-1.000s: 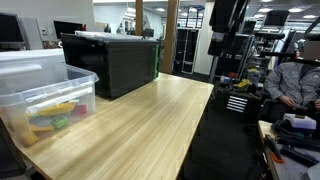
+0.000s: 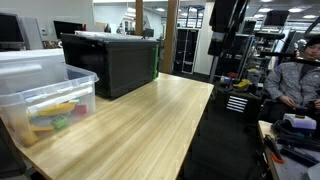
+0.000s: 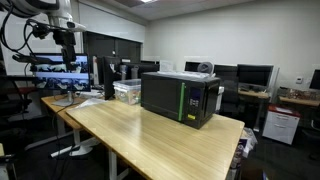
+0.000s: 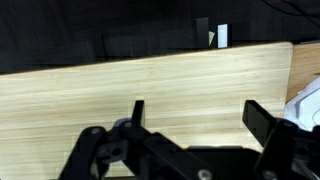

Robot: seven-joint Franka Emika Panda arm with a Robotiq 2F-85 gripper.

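My gripper hangs above the wooden table, its two dark fingers wide apart at the bottom of the wrist view. Only bare wood shows between them. In the first exterior view the gripper (image 2: 216, 45) is at the upper right, high over the table's edge. The second exterior view has the gripper (image 3: 68, 52) at the upper left, well clear of the tabletop (image 3: 165, 140).
A black microwave (image 3: 182, 97) stands at the back of the table, with papers on top. Beside it sits a clear plastic bin (image 2: 50, 103) holding several colourful items. The table's front half is bare. A person (image 2: 303, 80) sits at the right.
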